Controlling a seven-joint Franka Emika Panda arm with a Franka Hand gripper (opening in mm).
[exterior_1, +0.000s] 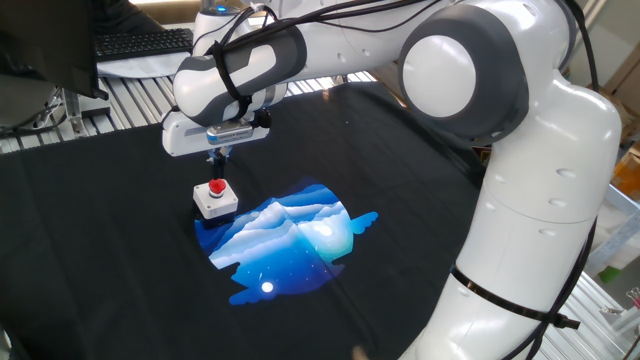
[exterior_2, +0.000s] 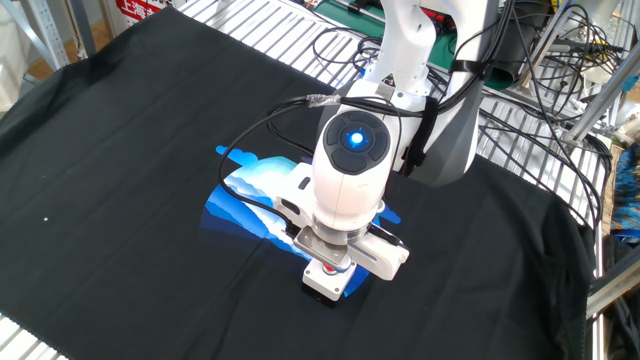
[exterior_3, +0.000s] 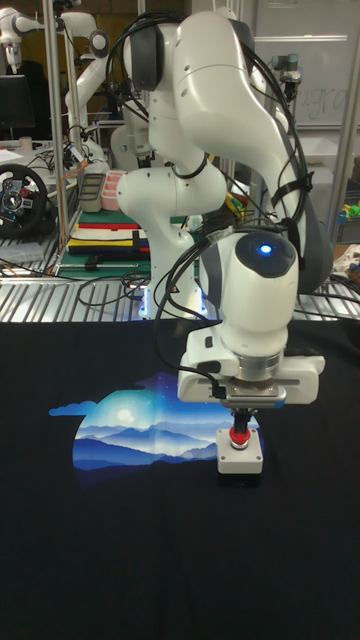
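Note:
A white box with a red push button (exterior_1: 217, 186) stands on the black cloth, beside the edge of a blue mountain-scene picture (exterior_1: 285, 245). My gripper (exterior_1: 217, 176) points straight down over the button, its dark fingers together in one narrow column. In exterior view 3 the fingertips come down at the red button (exterior_3: 240, 438), seemingly touching it; whether it is pressed in cannot be told. From above, in exterior view 2, the hand hides the fingers, and only the front of the white box (exterior_2: 329, 280) shows below it.
Black cloth (exterior_1: 90, 250) lies bare around the box and picture, with a few creases. Metal slats (exterior_2: 270, 35) border it. A keyboard (exterior_1: 143, 43) and a dark monitor (exterior_1: 45, 45) are beyond the cloth in exterior view 1. Cables run along the arm.

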